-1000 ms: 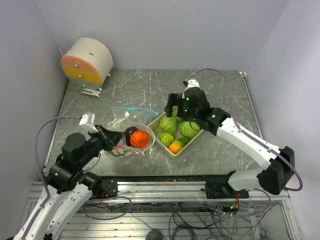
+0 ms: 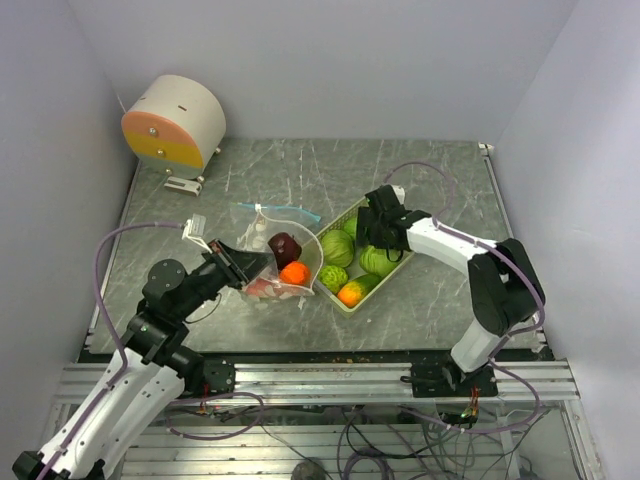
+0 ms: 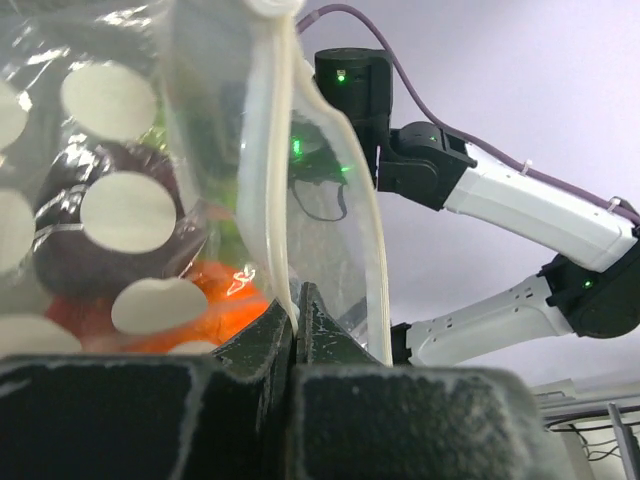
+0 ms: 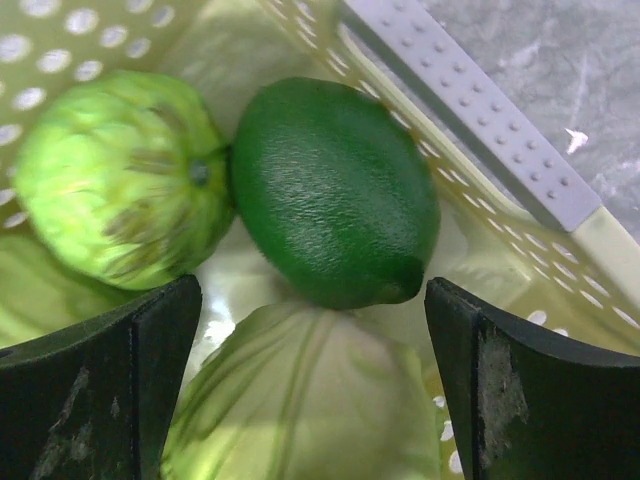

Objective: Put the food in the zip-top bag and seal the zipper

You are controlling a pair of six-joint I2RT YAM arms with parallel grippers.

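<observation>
My left gripper is shut on the rim of the clear, white-dotted zip top bag (image 3: 125, 100), pulling its mouth apart. Inside the bag lie a dark purple food (image 2: 284, 249) and an orange one (image 2: 294, 273); something red shows low through the film. Over the far end of the basket, my right gripper is open, pointing down. A dark green vegetable (image 4: 335, 190) lies just beyond its fingertips, not held, with a pale green cabbage (image 4: 310, 400) nearer and a round light green one (image 4: 125, 180) to the left.
The pale green basket (image 2: 333, 302) also holds a bumpy green item (image 2: 333, 278) and an orange-green papaya-like piece (image 2: 356, 290). A blue zipper slider strip (image 2: 300, 211) lies behind the bag. A white drum-shaped box (image 2: 185, 115) stands at back left. Bare counter lies behind the basket.
My right gripper has moved right and lowered into the basket's far end, staying open. The left gripper moved a little to the right with the bag's rim.
</observation>
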